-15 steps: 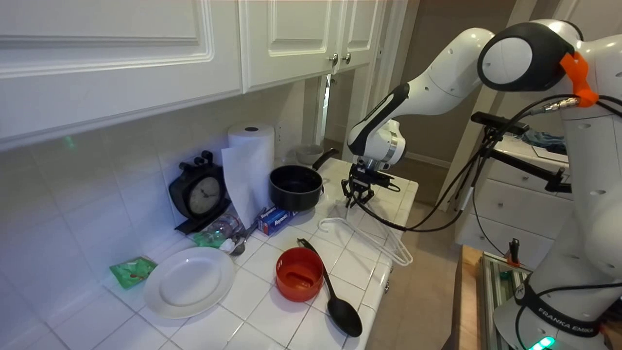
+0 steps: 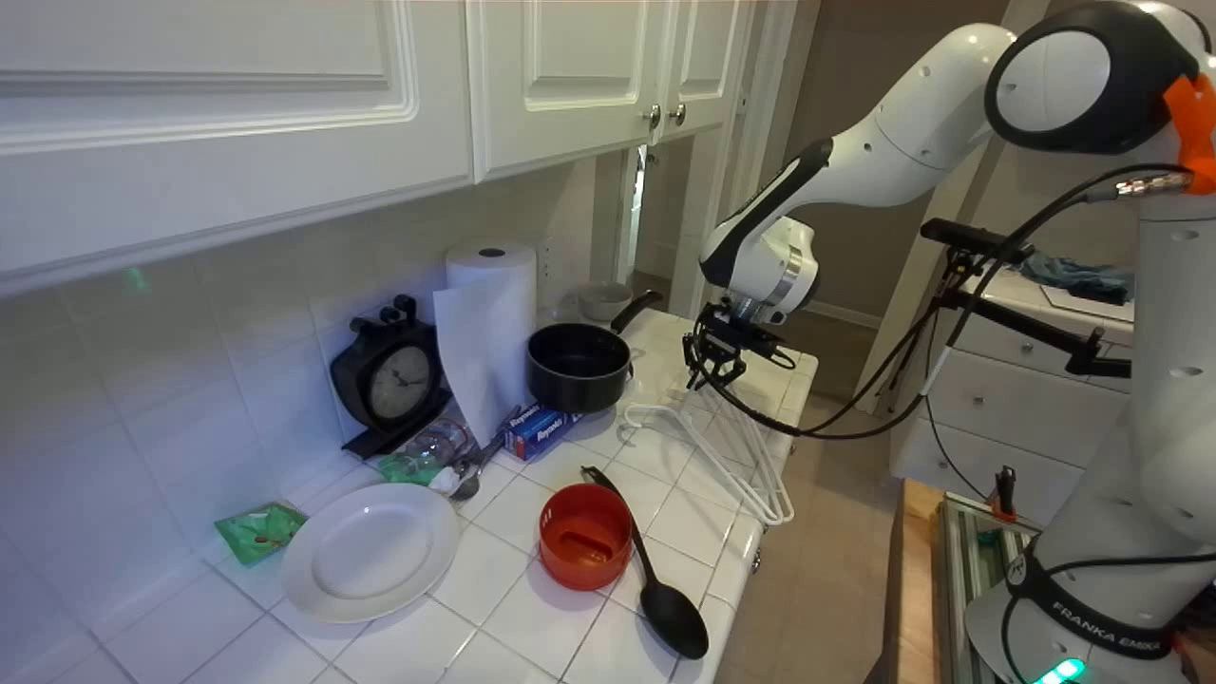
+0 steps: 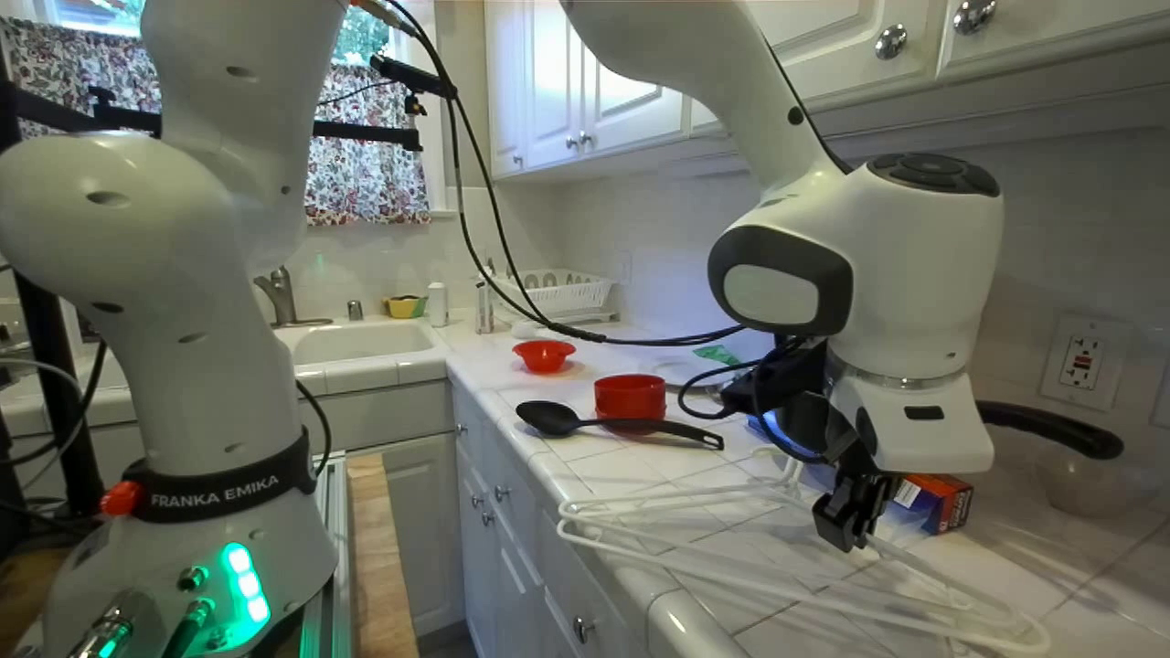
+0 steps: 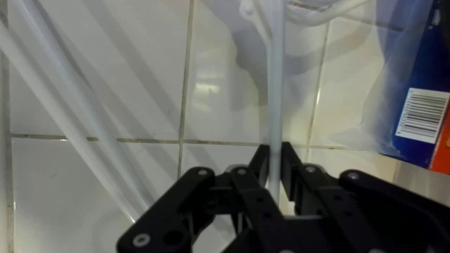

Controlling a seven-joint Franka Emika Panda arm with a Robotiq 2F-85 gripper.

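Observation:
White plastic hangers [image 2: 714, 461] lie at the right edge of the tiled counter; in exterior view 2 their long bars [image 3: 702, 561] reach along the counter's front edge. My gripper is shut on one white bar of a hanger [image 4: 276, 84], which runs straight up between its fingers in the wrist view. Two more white bars [image 4: 80, 109] slant past on the left of that view. In exterior view 2 my gripper [image 3: 850, 525] hangs low above the counter, fingers pointing down. How many hangers there are I cannot tell.
Beside the hangers lies a blue and orange box [image 3: 935, 501]. A black pot [image 2: 579, 365], a red bowl [image 2: 584, 536], a black spoon [image 2: 673, 616] and a white plate [image 2: 370, 553] stand further along. Overhead are white cabinets [image 2: 570, 80].
My gripper has moved a little to the right and slightly up in exterior view 1. The hangers have shifted and turned with it, their near end moving slightly left.

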